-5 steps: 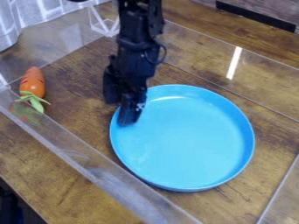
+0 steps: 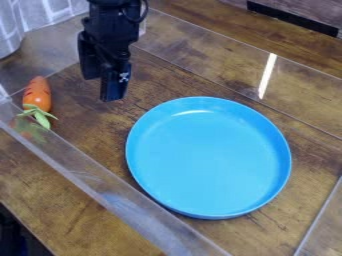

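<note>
My black gripper [image 2: 104, 78] hangs over the wooden table at the upper left, standing open with nothing seen between its fingers. Below and left of it, an orange toy carrot [image 2: 38, 96] with green leaves lies on the wood. A large blue plate [image 2: 207, 155] occupies the lower right middle, empty, to the lower right of the gripper.
Clear plastic walls [image 2: 120, 195] run along the near left and right of the work area. A white, blurry object [image 2: 11, 25] sits at the top left corner. The wooden surface behind the plate is clear.
My gripper has moved up and to the left, away from the blue plate toward the carrot's side. The carrot and plate look unchanged.
</note>
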